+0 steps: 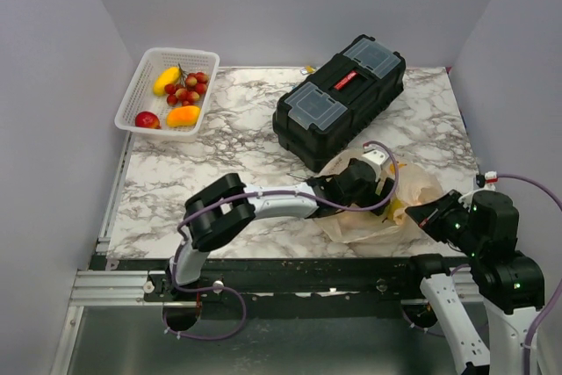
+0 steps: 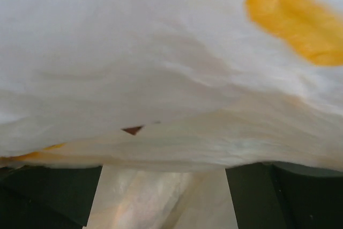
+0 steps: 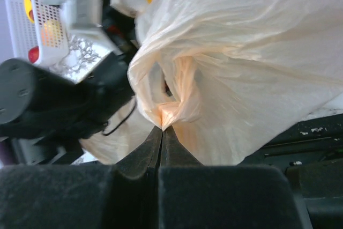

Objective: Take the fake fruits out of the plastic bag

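The thin whitish plastic bag [image 1: 356, 230] lies in front of the toolbox, at the right of the table. My left gripper [image 1: 386, 197] reaches into its mouth. In the left wrist view, its dark fingers [image 2: 48, 194] stand wide apart, with only bag film showing between them. Yellow [image 1: 395, 209] shows inside the bag beside this gripper, whether fruit or print I cannot tell. At the bag's right side my right gripper is shut on a gathered fold of the plastic [image 3: 177, 108]. No green fruit shows now.
A white basket [image 1: 126, 110] at the back left holds a red apple [image 1: 147, 119], an orange-yellow fruit [image 1: 183, 116], a yellow one [image 1: 166, 81] and a cluster of small red fruits [image 1: 188, 88]. The black toolbox [image 1: 342, 85] stands behind the bag. The table's left middle is clear.
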